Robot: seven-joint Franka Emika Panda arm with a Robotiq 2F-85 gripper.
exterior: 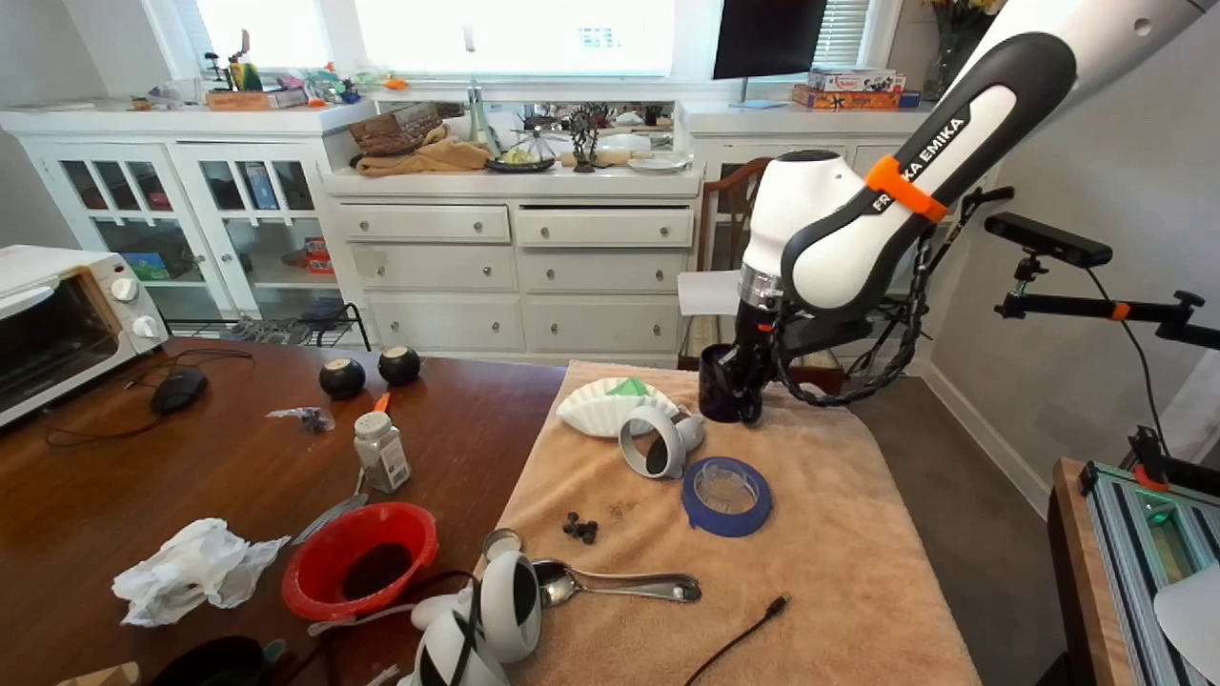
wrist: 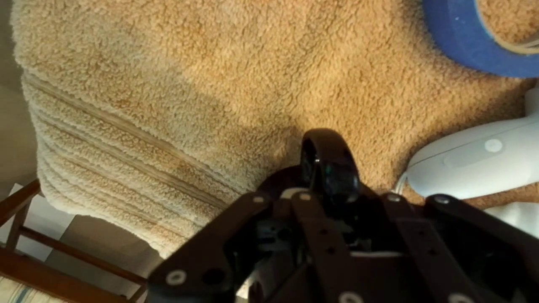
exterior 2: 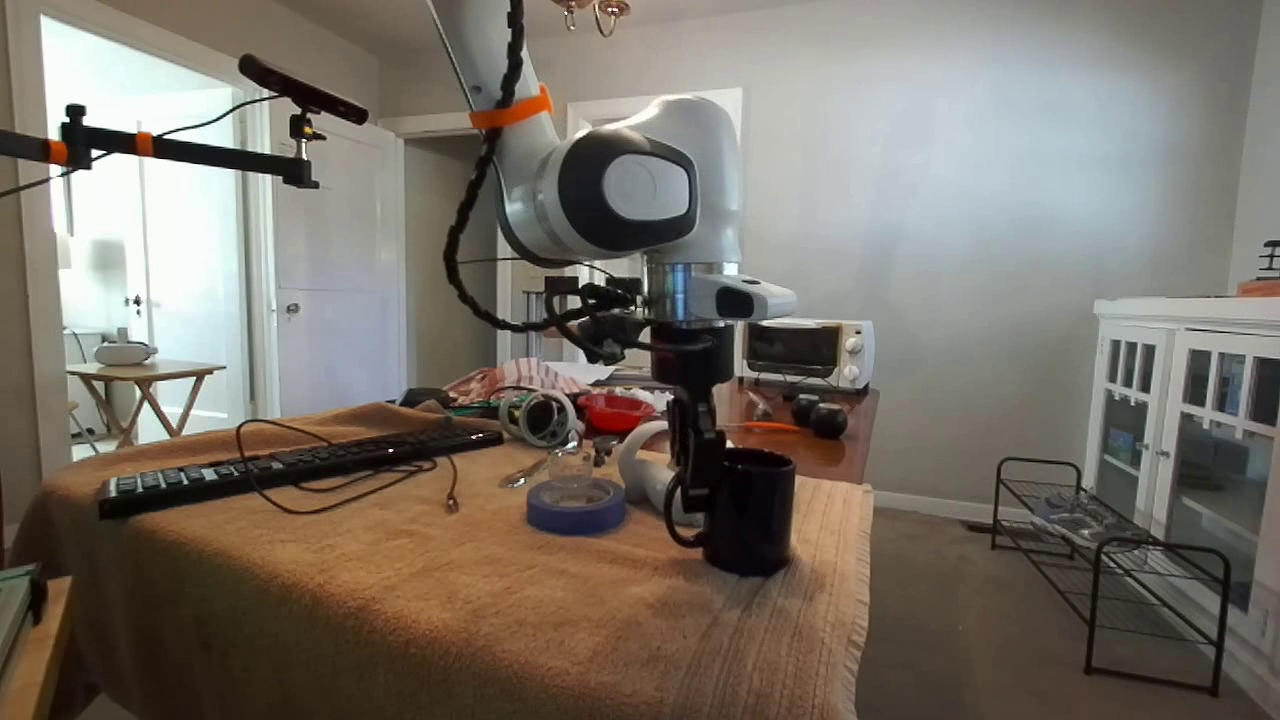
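A black mug (exterior 2: 758,510) stands upright on the tan towel (exterior 2: 396,576), its handle turned to the left in exterior view 2. My gripper (exterior 2: 693,480) points down at the handle side of the mug, overlapping it in that view. In the wrist view, the curved mug handle (wrist: 331,156) juts out between my fingers, which are closed on it. Most of the mug's body lies hidden under the dark gripper there. From exterior view 1, the mug (exterior: 716,387) sits near the towel's far edge.
Close by are a grey-white controller (exterior: 675,434), a blue tape roll (exterior: 749,516) and a white fluted dish (exterior: 592,412). Spoons (exterior: 640,587) and a red bowl (exterior: 306,572) lie farther off. The towel's right part is clear in exterior view 1.
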